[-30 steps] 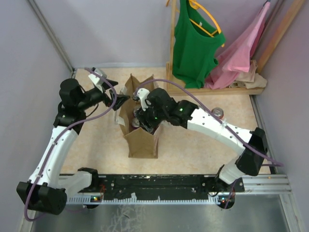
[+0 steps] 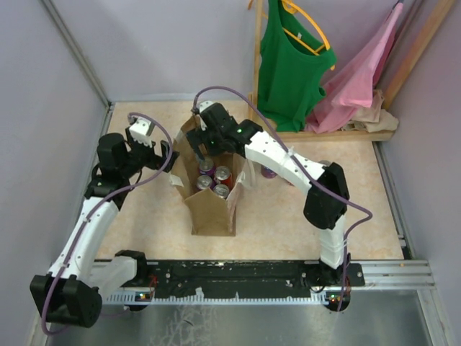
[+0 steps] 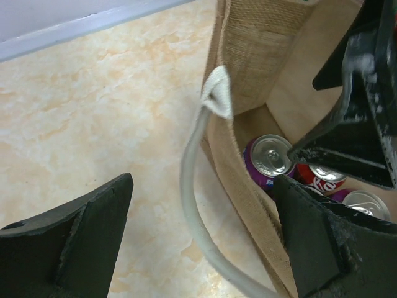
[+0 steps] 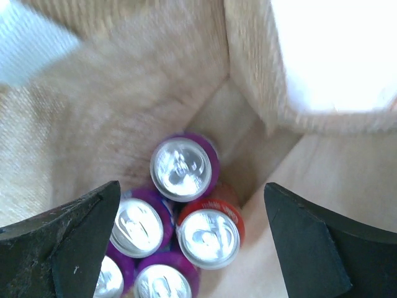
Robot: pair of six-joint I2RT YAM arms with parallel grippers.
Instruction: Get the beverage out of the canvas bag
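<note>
The brown canvas bag stands upright and open at the top, left of the table's middle. Several drink cans are inside it, among them a purple can and a red can, with their silver lids upward. My right gripper is open over the bag's far end, nothing between its fingers, facing the cans. At the bag's left side, my left gripper is open too; the bag's rim and its pale handle pass between its fingers without being clamped.
A purple can stands on the table to the right of the bag, partly hidden by my right arm. Behind are a rack with a green top and a pink garment. The table's right front is clear.
My right gripper has moved from the bag's near part to its far end, uncovering the cans. The left gripper has shifted slightly away from the bag and lower in view.
</note>
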